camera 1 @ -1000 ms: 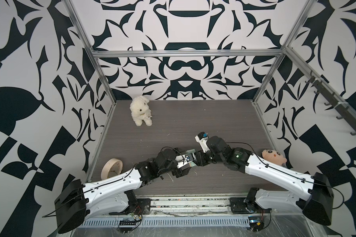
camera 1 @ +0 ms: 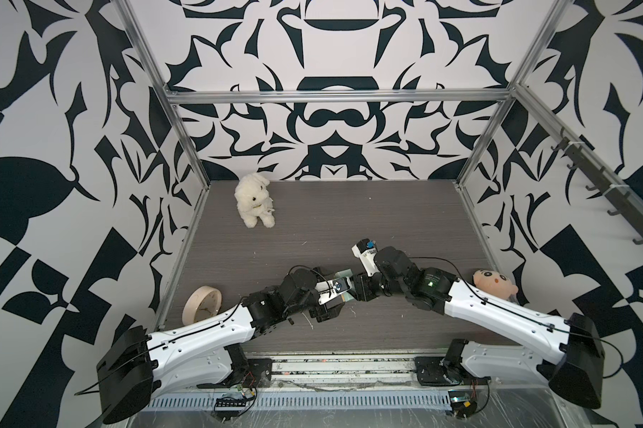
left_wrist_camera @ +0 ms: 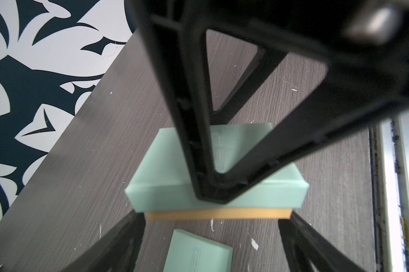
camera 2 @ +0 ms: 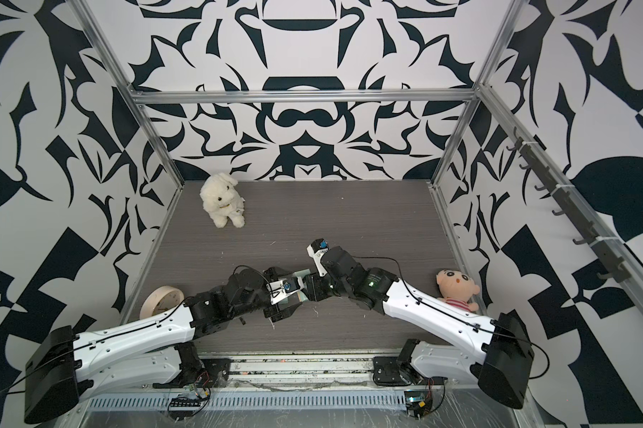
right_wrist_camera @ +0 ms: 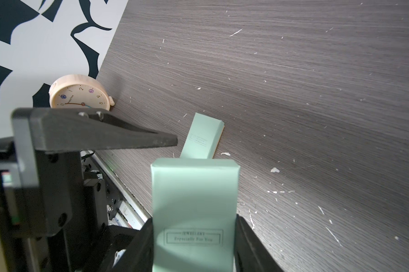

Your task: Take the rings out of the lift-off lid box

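In both top views my two grippers meet at front centre. My right gripper is shut on a mint jewellery box (right_wrist_camera: 195,195) marked "JEWELLERY Especially For You". In the left wrist view this box shows an orange band under its mint top, with black gripper parts over it. My left gripper is part open, its blurred fingers either side of the box; whether they touch it I cannot tell. A second small mint piece (right_wrist_camera: 202,133) lies on the table beyond the held box. No rings are visible.
A white plush dog (camera 1: 253,199) sits at the back left, a clock (right_wrist_camera: 79,93) at the left edge and a doll (camera 2: 455,285) at the right edge. The back right and middle of the table (camera 1: 357,214) are clear.
The arms and grippers look almost still over the last second, with at most slight shifts at the meeting point in the middle.
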